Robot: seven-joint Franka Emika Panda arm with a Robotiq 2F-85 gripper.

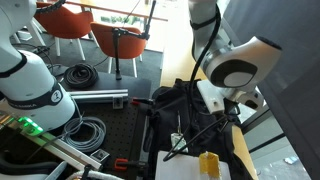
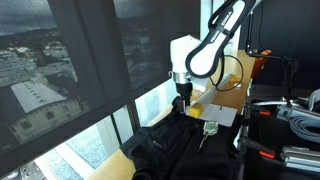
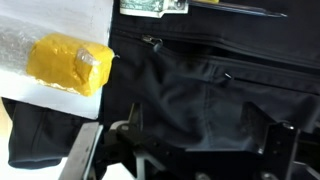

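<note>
My gripper stands open above a dark garment [image 3: 165, 85] with zips, and nothing shows between its fingers. In the wrist view, a yellow-ended item [image 3: 72, 66], partly clear and shiny, lies to the upper left on a white sheet [image 3: 60, 98]. What looks like a banknote [image 3: 155, 6] is at the top edge, with a thin pointed tool [image 3: 240, 9] beside it. Exterior view 1 has the yellow item [image 1: 209, 163] near the bottom and the pale note [image 1: 178, 141] to its left, both apart from the gripper [image 1: 222, 108].
A bare dark surface [image 1: 120, 125] with looped cables [image 1: 86, 134] lies left of the garment. The window wall [image 2: 80, 80] runs along one side. The rumpled dark cloth [image 2: 165, 150] covers much of the work area.
</note>
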